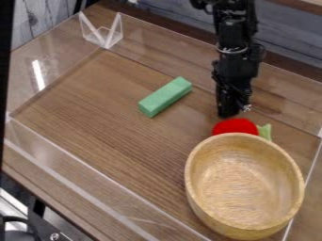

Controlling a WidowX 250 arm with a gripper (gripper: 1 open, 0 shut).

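Note:
The black gripper (235,102) reaches down from the top of the camera view, its tip low over the table just above a red object (235,128) with a green part at its right. Its fingers look close together, with nothing visible between them, though the tip is dark and small. A green block (165,96) lies on the table to the gripper's left. A large tan bowl (243,184) stands in front of the red object and hides part of it.
A clear wire-like holder (104,30) sits at the back left. The left front of the wooden table (88,122) is clear, with its front edge at lower left.

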